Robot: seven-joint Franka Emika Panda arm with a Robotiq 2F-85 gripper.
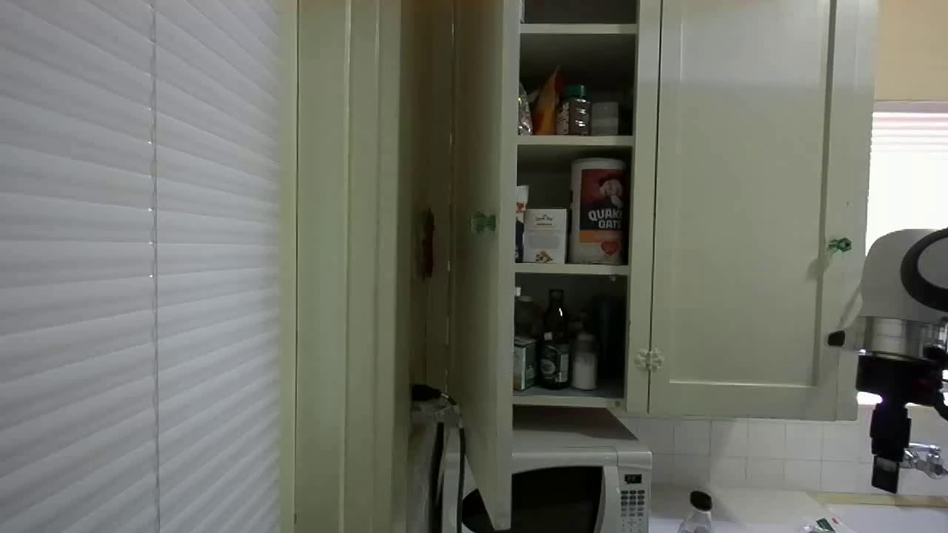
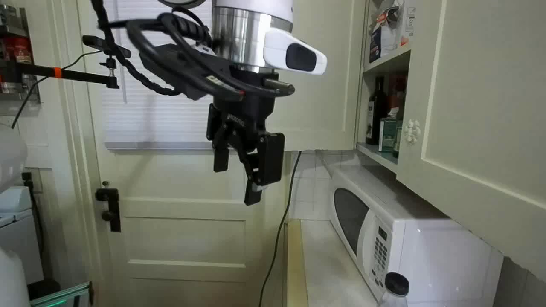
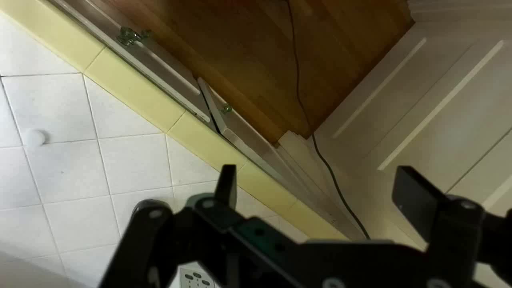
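Note:
My gripper is open in the wrist view, its two dark fingers wide apart with nothing between them. In exterior view 2 the gripper [image 2: 236, 181] hangs pointing down in mid-air, in front of the door and left of the open cupboard. At the right edge of exterior view 1 only part of the arm and gripper [image 1: 889, 462] shows, apart from the cupboards. The cupboard door [image 1: 484, 266] stands swung open. Its shelves hold an oats canister [image 1: 597, 212], a small white box [image 1: 544, 235], a dark bottle [image 1: 555, 342] and a pale bottle [image 1: 583, 361].
Beneath the cupboard sits a white microwave [image 2: 435, 250] on the counter. A dark-capped bottle [image 2: 395, 289] stands beside it. The tiled counter [image 3: 129, 163] with its yellow edge is mostly bare. A black cable [image 2: 280, 225] hangs down past the counter's end.

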